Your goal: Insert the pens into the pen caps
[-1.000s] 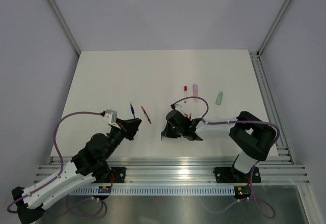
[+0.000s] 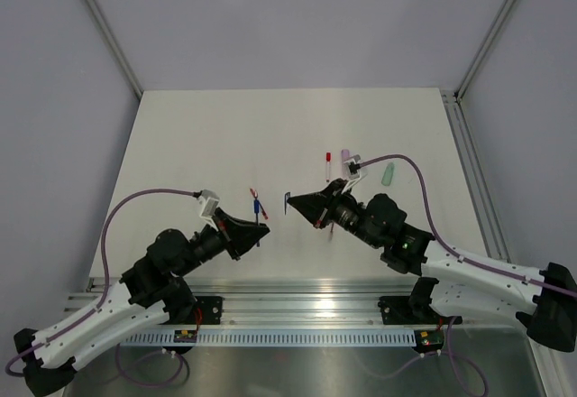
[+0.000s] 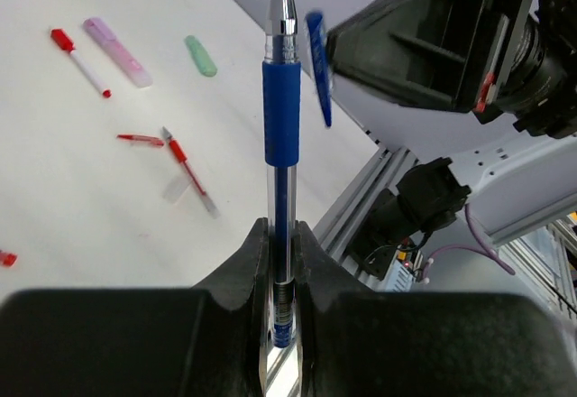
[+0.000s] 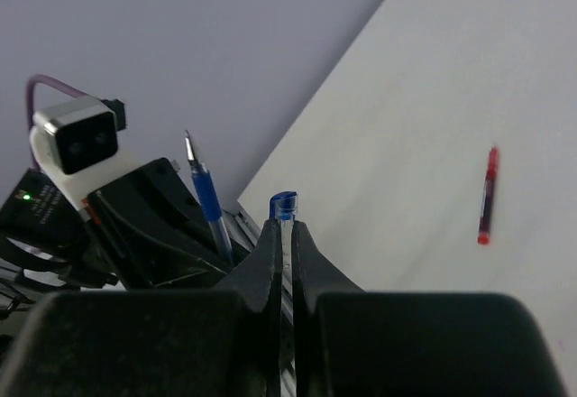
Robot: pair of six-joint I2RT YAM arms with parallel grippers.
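Observation:
A blue gel pen stands upright, tip up, in my left gripper (image 2: 256, 227), which is shut on its clear lower barrel; it also shows at the left of the right wrist view (image 4: 206, 194). My right gripper (image 2: 290, 200) is shut on a blue-clipped clear pen cap (image 4: 283, 206), held upright to the right of the pen and apart from it. In the left wrist view the cap's blue clip (image 3: 318, 65) shows just right of the pen's tip and grip.
On the white table lie a red pen (image 4: 487, 198), a red marker (image 2: 328, 167), a pink highlighter (image 2: 345, 161), a green highlighter (image 2: 388, 173) and more red pens (image 3: 189, 170). The back and left of the table are clear.
My right gripper has risen from the table with the cap, moving toward the back in the top view. My left gripper has moved right with the pen, bringing the two closer.

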